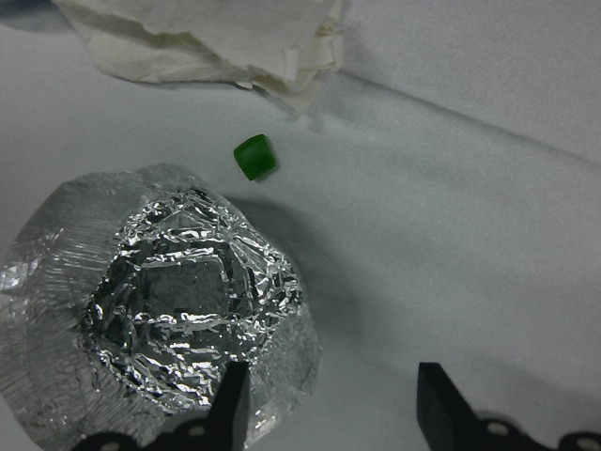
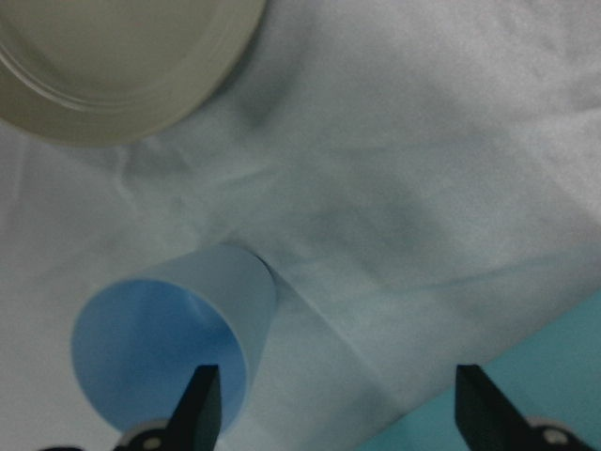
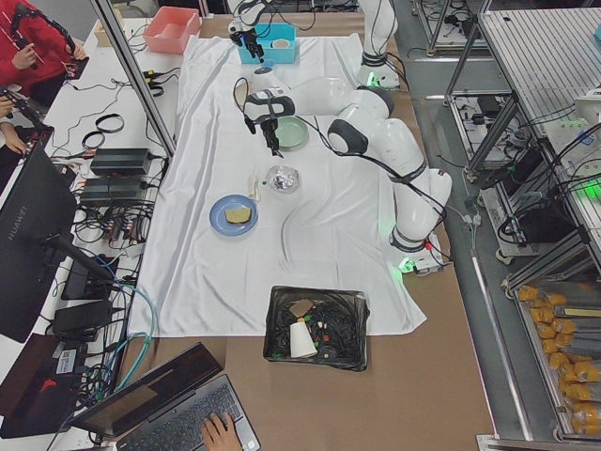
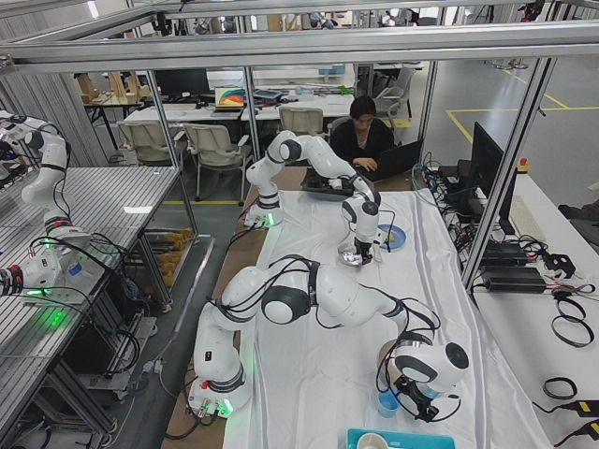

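Note:
My left gripper is open above a crumpled foil bowl (image 1: 178, 291), nothing between its fingers; a small green cube (image 1: 254, 157) and folded tissue (image 1: 207, 38) lie beyond the bowl. In the camera left view, a blue plate (image 3: 224, 218) holding a yellow piece is nearby. My right gripper stands open above the cloth, near a blue cup (image 2: 225, 282) lying below it at left, with a beige plate (image 2: 122, 103) beyond.
A light green plate (image 3: 293, 138) sits behind the foil bowl. A turquoise bin (image 3: 282, 54) is at the far end, a black bin (image 3: 347, 319) at the near edge. The near cloth is mostly clear.

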